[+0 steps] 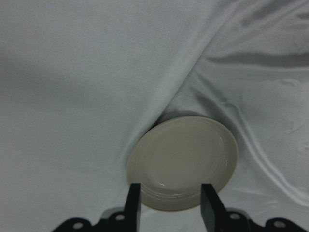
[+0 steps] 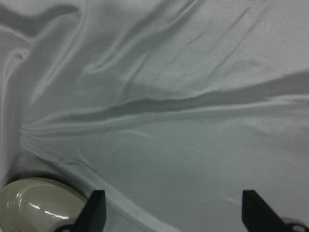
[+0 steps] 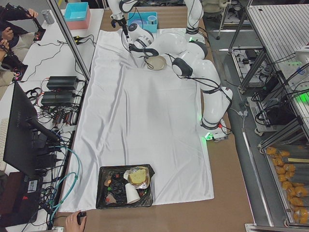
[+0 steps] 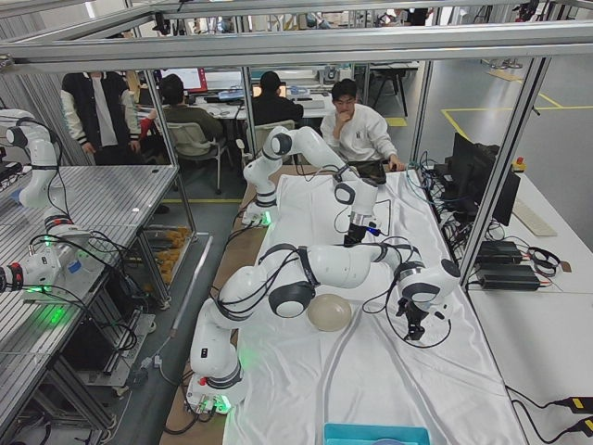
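A beige plate [image 3: 156, 64] [image 4: 328, 312] lies on the white cloth [image 3: 145, 121]. In the left wrist view the plate [image 1: 181, 154] sits below my left gripper, which is open with nothing between its fingers. In the right wrist view the plate [image 2: 34, 202] shows at the lower left, and my right gripper is open over bare, wrinkled cloth.
A black tray [image 3: 111, 203] with food and a white cup stands at one end of the cloth, a blue bin [image 4: 375, 431] at the other. The long middle stretch of cloth is clear.
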